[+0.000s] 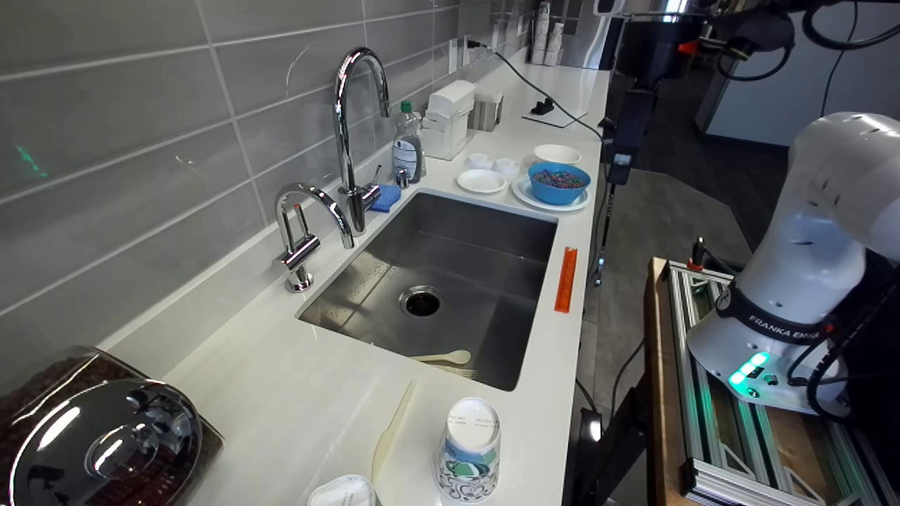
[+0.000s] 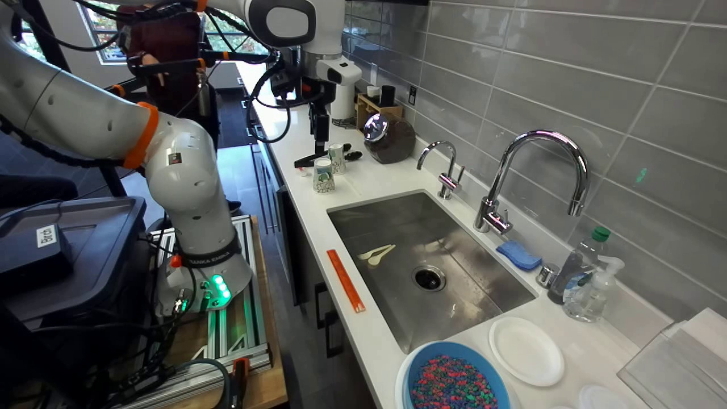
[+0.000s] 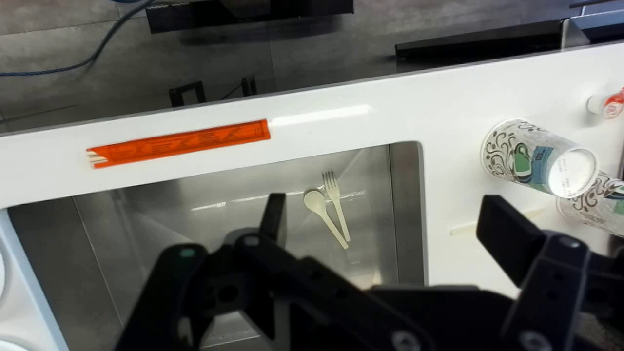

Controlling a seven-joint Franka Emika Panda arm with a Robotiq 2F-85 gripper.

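My gripper stands open above the sink and counter in the wrist view, its two dark fingers wide apart with nothing between them. In the second exterior view the gripper (image 2: 310, 161) appears near the paper cups, its exact height hard to tell. A pale spoon (image 3: 316, 203) and a pale fork (image 3: 334, 196) lie side by side on the sink (image 3: 257, 181) floor. On the counter beside the sink is a pale knife (image 1: 393, 430). Two patterned paper cups stand upside down there, one nearer the edge (image 1: 469, 455) and another (image 1: 346, 492) cut off by the frame.
An orange chopstick packet (image 1: 566, 280) lies along the counter's front edge. Beyond the sink are a blue bowl (image 1: 558, 183) of colourful bits and a white plate (image 1: 481, 181). Two faucets (image 1: 358, 143) rise behind the sink. A lidded jar (image 1: 110, 447) occupies the near corner.
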